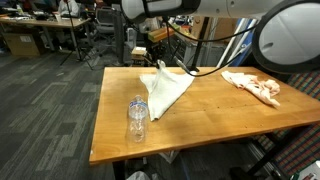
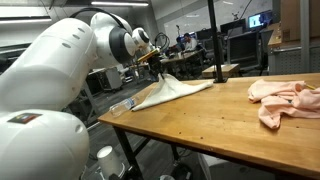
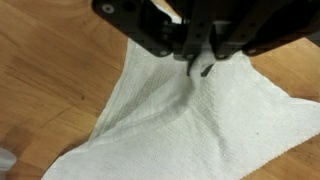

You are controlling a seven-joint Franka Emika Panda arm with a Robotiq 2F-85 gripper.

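A white cloth (image 1: 168, 90) lies partly on the wooden table, with one part pulled up to a peak. My gripper is shut on a bunched fold of it in the wrist view, and the rest of the cloth (image 3: 190, 125) spreads out below. From the second exterior view, the gripper (image 2: 160, 74) is at the far end of the table, over the raised part of the cloth (image 2: 172, 91). The exact grip between the fingertips is partly hidden by the gripper body.
A clear plastic bottle (image 1: 137, 120) lies on its side near the table's left front edge. A pink cloth (image 1: 252, 86) lies crumpled at the right. Bare wooden table (image 1: 215, 115) lies between the pink cloth and the white one.
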